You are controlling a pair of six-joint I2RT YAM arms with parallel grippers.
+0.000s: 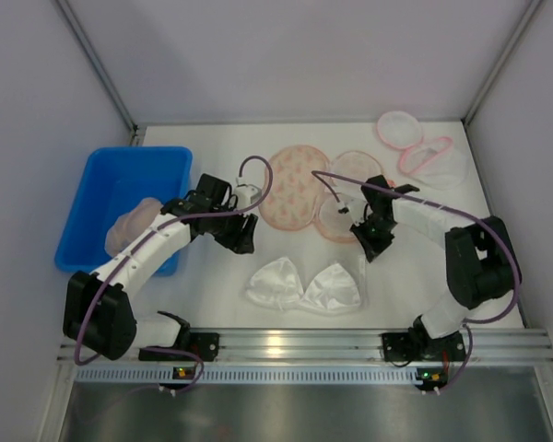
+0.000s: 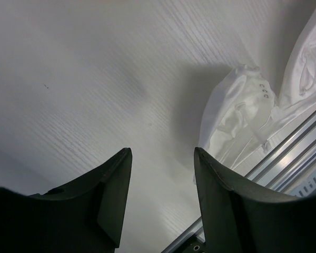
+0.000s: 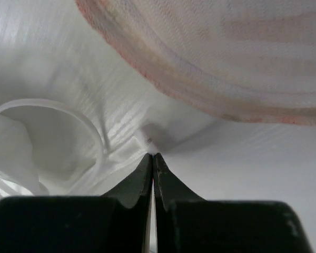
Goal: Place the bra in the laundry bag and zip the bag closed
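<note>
The white bra [image 1: 330, 287] lies flat near the table's front edge; its left cup [image 2: 242, 116] shows in the left wrist view. Pink-trimmed mesh laundry bags [image 1: 295, 184] lie behind it. My left gripper [image 1: 243, 235] stands open above the table, up and left of the bra, nothing between its fingers. My right gripper is shut, its tips low at the white strap [image 3: 146, 141] at the bra's right end, beside the pink bag edge; whether any strap is between them I cannot tell.
A blue bin [image 1: 92, 203] with beige cloth stands at the left. More pink-edged mesh pieces [image 1: 399, 130] lie at the back right. The front right of the table is clear.
</note>
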